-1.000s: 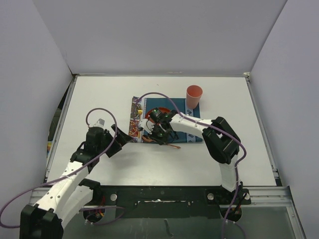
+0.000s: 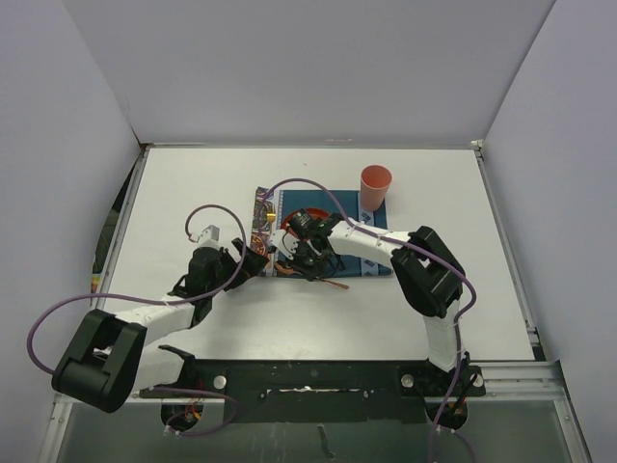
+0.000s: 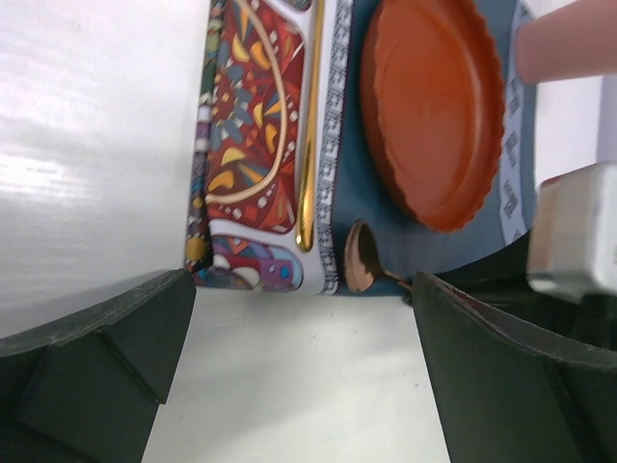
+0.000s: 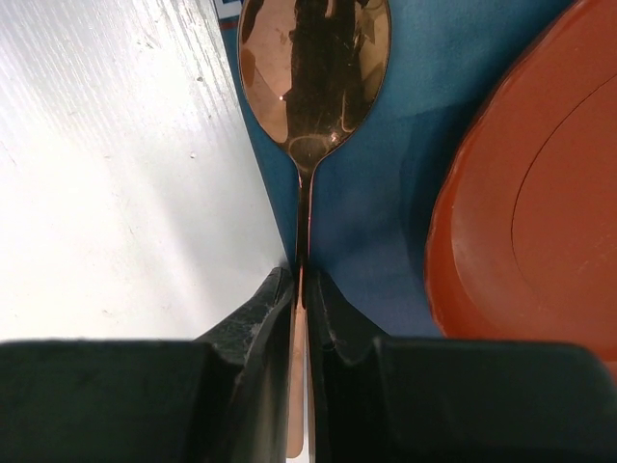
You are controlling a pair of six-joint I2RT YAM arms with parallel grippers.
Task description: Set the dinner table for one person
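My right gripper is shut on the handle of a copper spoon point(image 4: 313, 77), whose bowl lies over the blue placemat point(image 4: 386, 145) near its edge. The spoon's handle end point(image 2: 335, 284) shows below the mat in the top view. My left gripper stands open and empty at the near-left corner of the mat. On the patterned napkin point(image 3: 253, 125) rests a gold utensil point(image 3: 309, 145), its upper end cut off in the left wrist view. The terracotta plate point(image 3: 434, 106) sits on the mat, largely covered by the right arm from above.
A coral cup point(image 2: 375, 183) stands at the mat's upper right corner. White table point(image 2: 443, 203) is bare to the right and along the back. Both grippers are close together at the mat's near-left side.
The left arm has moved in from the left toward the mat's near-left corner, gripper open throughout. The right arm and the spoon show no visible movement.
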